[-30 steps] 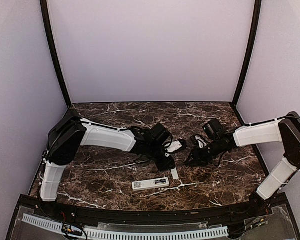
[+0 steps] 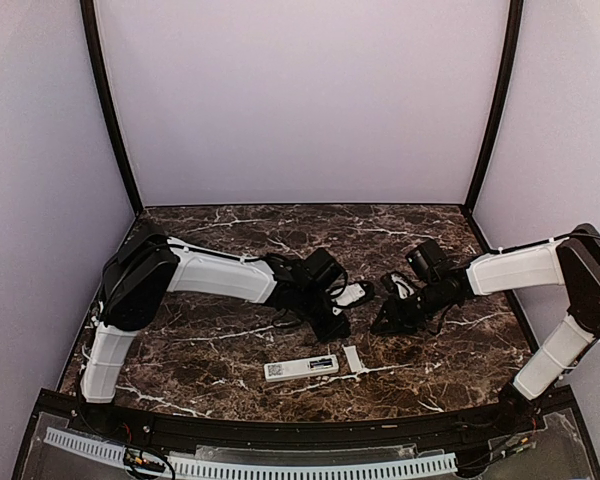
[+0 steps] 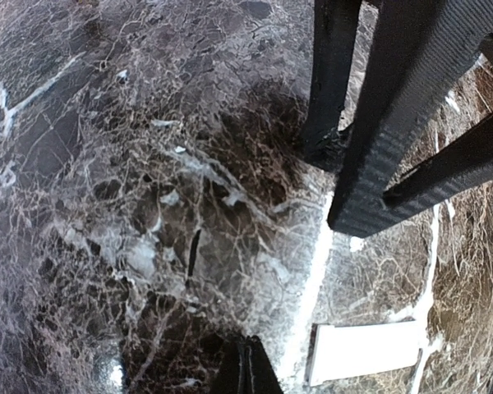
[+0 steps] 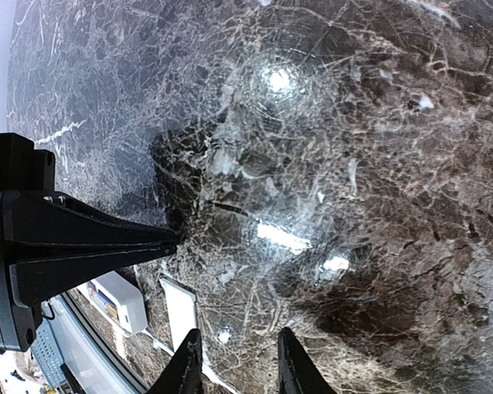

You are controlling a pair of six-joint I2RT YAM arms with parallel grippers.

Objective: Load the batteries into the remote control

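Observation:
The white remote [image 2: 290, 370] [image 4: 130, 308] lies at the front centre, its compartment showing something dark and coloured, too small to identify surely. A thin white cover [image 2: 353, 360] [image 3: 366, 349] [image 4: 181, 312] lies separately, just right of it. My left gripper [image 2: 336, 330] is shut with nothing visible between its fingers, above and behind the cover. My right gripper [image 2: 385, 325] stands open, empty, to the right of the left one, with its fingertips near the cover in its wrist view.
Both arms meet near the middle of the dark marble table [image 2: 210, 350], close together. The back and front right of the table are clear. White walls enclose the sides and back, and a slotted rail [image 2: 250, 462] runs along the front edge.
The white cover has shifted slightly toward the front and right, showing more clear of the left gripper in the top view. The arms have barely moved.

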